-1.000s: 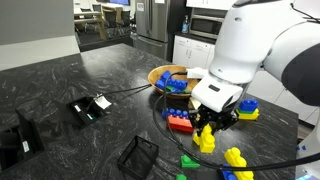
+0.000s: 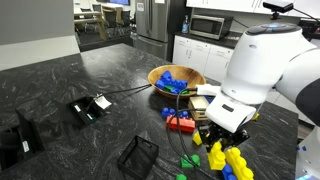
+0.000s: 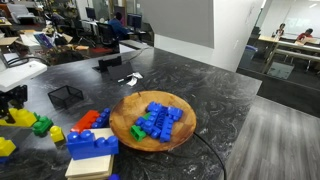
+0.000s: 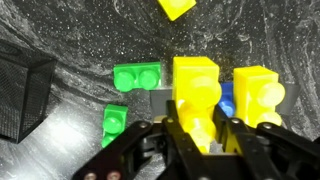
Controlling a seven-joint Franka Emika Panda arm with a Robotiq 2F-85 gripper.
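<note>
My gripper is shut on a yellow brick (image 4: 195, 85), held upright between its fingers; the same brick (image 2: 217, 157) hangs low over the table in exterior view 1. To its right in the wrist view lies another yellow brick (image 4: 260, 94), with part of a blue brick (image 4: 227, 100) showing between the two. Green bricks lie to the left, one (image 4: 137, 76) near the held brick and another (image 4: 115, 121) lower down. Whether the held brick touches anything beneath it, I cannot tell.
A wooden bowl (image 3: 124, 122) contains several blue bricks and some green. Beside it, blue bricks (image 3: 92, 145) sit on a pale block (image 3: 90, 166), near a red brick (image 3: 84, 121). A black mesh box (image 2: 138, 157) stands on the dark table, whose far left is mostly clear.
My gripper has carried the yellow brick toward the exterior view 1 camera and slightly right, closer to the other yellow brick. The bowl and mesh box have not moved.
</note>
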